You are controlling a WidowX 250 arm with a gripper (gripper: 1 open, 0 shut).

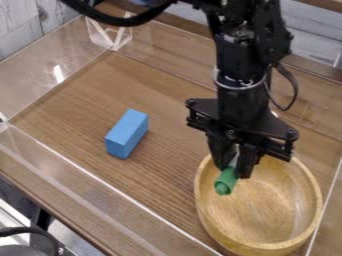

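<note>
My black gripper (234, 155) hangs over a tan oval bowl (281, 215) at the lower right of the camera view, shut on a green object (226, 181) that sticks out toward the front left. The green object's upper part is hidden by the gripper. A blue block (127, 135) lies on the wooden table to the left, apart from the bowl.
Clear plastic walls edge the table (120, 90) at the left. A white object (110, 30) stands at the back left, and a black cable loops beside the arm on the right. The middle and left of the table are mostly free.
</note>
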